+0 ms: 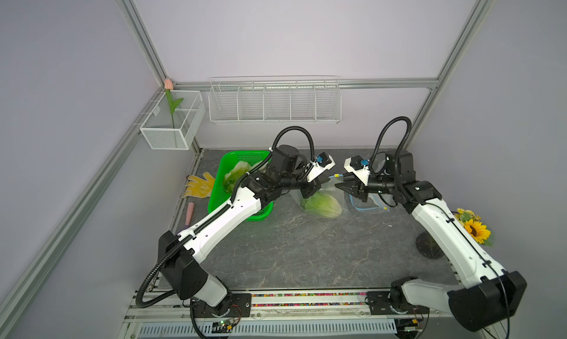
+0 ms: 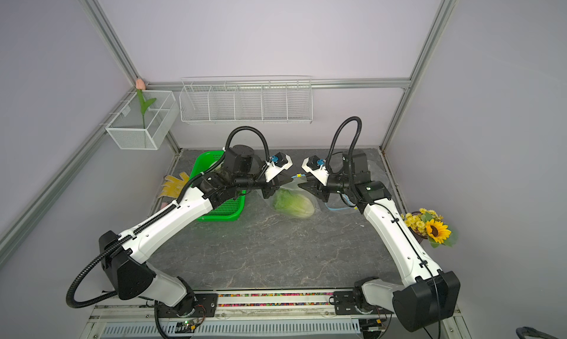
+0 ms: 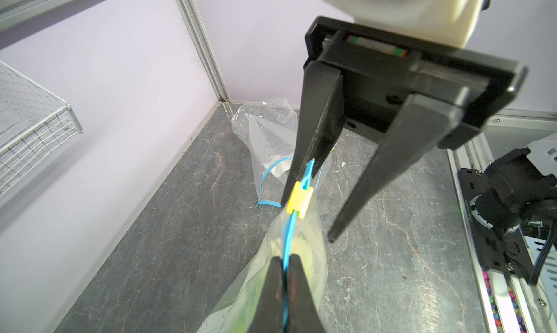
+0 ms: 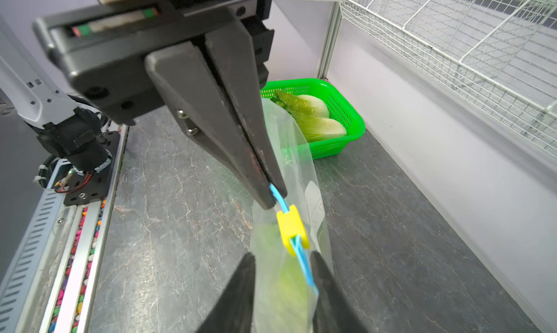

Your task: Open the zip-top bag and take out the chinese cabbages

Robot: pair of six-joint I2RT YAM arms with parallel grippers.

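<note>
A clear zip top bag (image 2: pixel 307 206) holding a pale green chinese cabbage (image 1: pixel 322 205) is in the middle of the counter. My left gripper is shut on the bag's blue zip strip; a yellow slider (image 3: pixel 299 199) sits on it just beyond. In the right wrist view the strip runs past this slider (image 4: pixel 291 227) between the two grippers. My right gripper is part open around the near end of the strip, its fingertips blurred; whether they touch it I cannot tell.
A green basket (image 4: pixel 342 101) with cabbages stands at the back left. Another clear bag (image 3: pixel 264 121) lies to the right. Wire racks (image 1: pixel 274 99) hang on the back wall; sunflowers (image 2: pixel 437 229) stand at the right. The front of the counter is clear.
</note>
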